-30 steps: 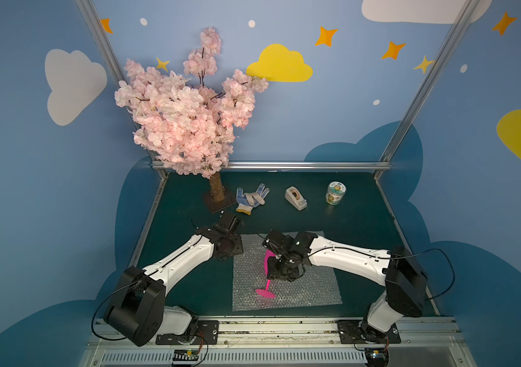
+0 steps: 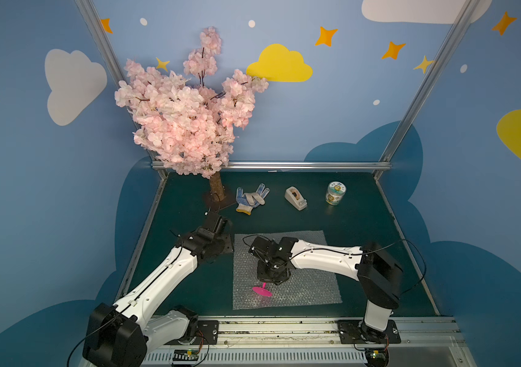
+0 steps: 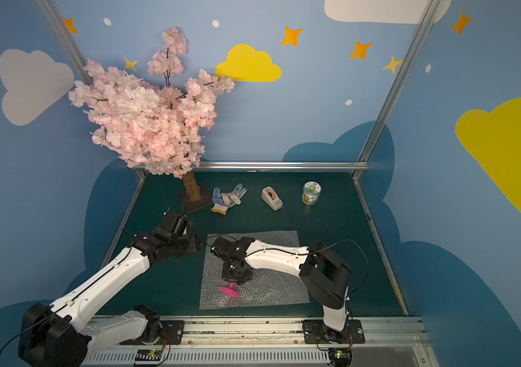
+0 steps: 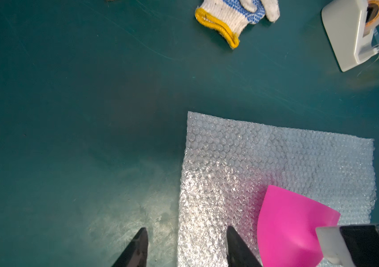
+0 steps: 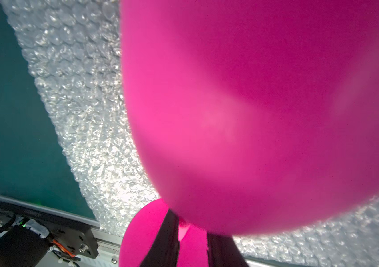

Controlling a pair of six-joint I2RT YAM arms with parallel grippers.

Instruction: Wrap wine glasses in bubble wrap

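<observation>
A pink wine glass (image 2: 262,291) lies on the bubble wrap (image 2: 315,281), its bowl (image 4: 291,227) largely hidden from above by my right gripper (image 2: 270,272). In the right wrist view the bowl (image 5: 251,111) fills most of the picture, and the right fingers straddle the stem at the bottom; whether they press on it I cannot tell. My left gripper is open above the left edge of the wrap, nothing between its fingers.
At the back are a tree (image 2: 217,189), a work glove (image 2: 248,198), a tape dispenser (image 2: 295,197) and a round tub (image 2: 335,192). The table is clear left of the wrap.
My left arm has drawn back to the left and slightly up. My right arm has moved left over the glass.
</observation>
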